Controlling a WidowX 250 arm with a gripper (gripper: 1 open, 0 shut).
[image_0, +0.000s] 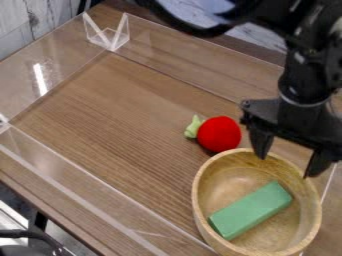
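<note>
My gripper (287, 148) hangs open at the right, over the back part of a cream bowl (206, 177), its two black fingers spread apart. A green block (251, 209) lies in the bowl, below and in front of the fingers. A red round object with a green tip (221, 136) rests on the wooden table just behind the bowl, to the left of my gripper.
A clear plastic container (107, 30) stands at the back left. The left and middle of the table (94, 130) are bare. Dark cables run at the bottom left corner.
</note>
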